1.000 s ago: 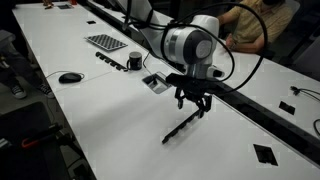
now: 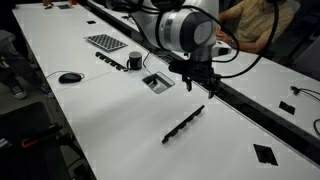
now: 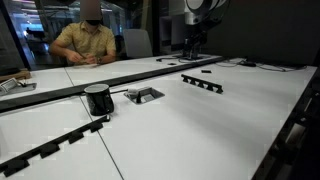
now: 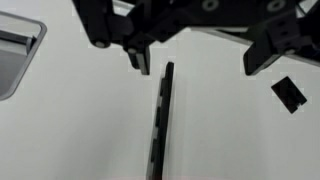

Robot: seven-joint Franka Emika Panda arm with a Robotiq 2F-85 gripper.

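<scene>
A long black notched strip point(image 2: 182, 124) lies flat on the white table; in the wrist view the same strip point(image 4: 161, 120) runs down from near the middle. My gripper point(image 2: 200, 90) hangs above the table just beyond the strip's far end. Its fingers point(image 4: 143, 64) are spread wide, with nothing held. Seen from the wrist, the strip's near tip shows below the gap, closer to the left finger. In the second exterior view, the strip point(image 3: 202, 84) rests alone, clear of the arm.
A shallow grey tray point(image 2: 157, 84) and a black mug point(image 2: 134, 61) stand left of the arm. Another black strip point(image 3: 55, 147) lies past the mug. A dark square point(image 2: 265, 155) is at the right. The front table area is bare. A person point(image 3: 86, 42) sits behind.
The gripper has risen and drawn back from the strip's far end, staying open. The strip has not visibly moved.
</scene>
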